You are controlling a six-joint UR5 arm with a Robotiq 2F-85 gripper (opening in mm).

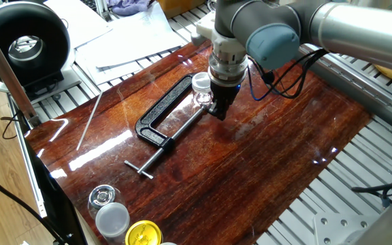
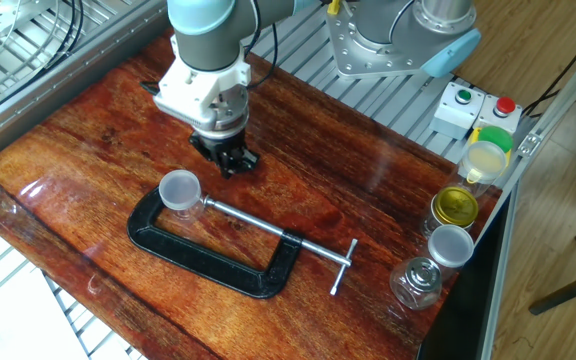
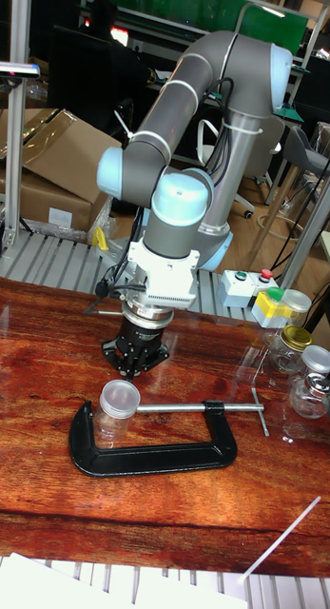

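A black C-clamp (image 2: 203, 262) with a silver screw (image 2: 258, 218) and T-handle lies flat on the glossy wooden table. At its far end, between the frame and the screw tip, stands a clear jar with a whitish lid (image 2: 180, 189); the lid (image 3: 119, 399) also shows in view 3. My black gripper (image 3: 133, 371) points down, low over the table, just beyond the jar on the robot's side. In view 1 the gripper (image 1: 221, 116) overlaps the jar's edge. Nothing shows held in it; its small dark fingers leave their opening unclear.
Several jars, including one with a gold lid (image 2: 456, 206) and one with a silver lid (image 2: 423, 273), stand along one table edge. Beyond them is a button box (image 2: 473, 108). Papers (image 1: 131, 41) lie off the table. The wood on the robot's side of the clamp is clear.
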